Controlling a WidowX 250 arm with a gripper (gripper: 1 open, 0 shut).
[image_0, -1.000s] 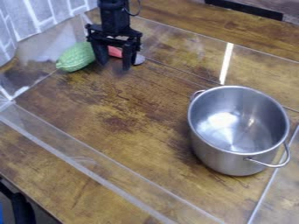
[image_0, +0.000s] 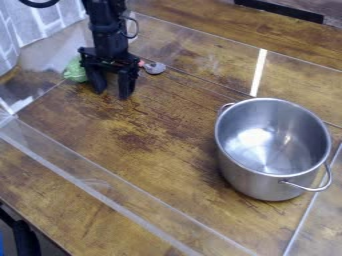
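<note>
My black gripper (image_0: 110, 68) is low over the wooden surface in the upper left of the camera view, in front of a green cabbage-like item (image_0: 75, 70), which it partly covers. A small pale object with some red (image_0: 152, 67) lies just right of it. Whether the fingers hold anything or how far apart they stand is unclear at this size.
A large steel pot (image_0: 271, 148) with two handles stands at the right. The middle and lower left of the wooden surface (image_0: 134, 170) are clear, within transparent side walls.
The gripper has moved left and toward the viewer, now covering more of the green item and less of the red-and-pale object.
</note>
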